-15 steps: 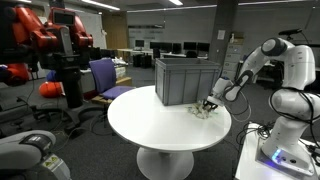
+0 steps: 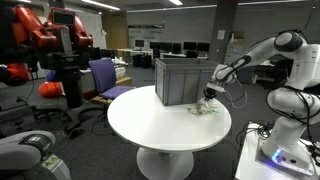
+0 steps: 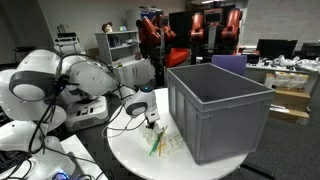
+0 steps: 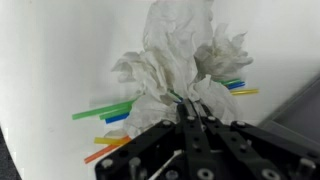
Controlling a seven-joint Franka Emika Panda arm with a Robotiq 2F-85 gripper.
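Crumpled white tissues [image 4: 172, 48] lie in a loose heap in the wrist view, over green, blue, yellow and orange sticks or straws [image 4: 107, 109] on the white table [image 2: 150, 125]. My gripper appears shut, its fingertips pointing at the heap. White tissue shows right at the tips, but whether any is pinched is unclear. From the second exterior view, the gripper [image 3: 152, 124] hangs above the left part of the strewn pieces [image 3: 168, 143].
A large grey bin [image 3: 215, 120] stands on the table close beside the strewn pieces, its tall wall bounding that side. The table's near part in the first exterior view is bare.
In the first exterior view, my gripper has risen from the strewn tissues, while the arm has lifted. The bin and table stay put.
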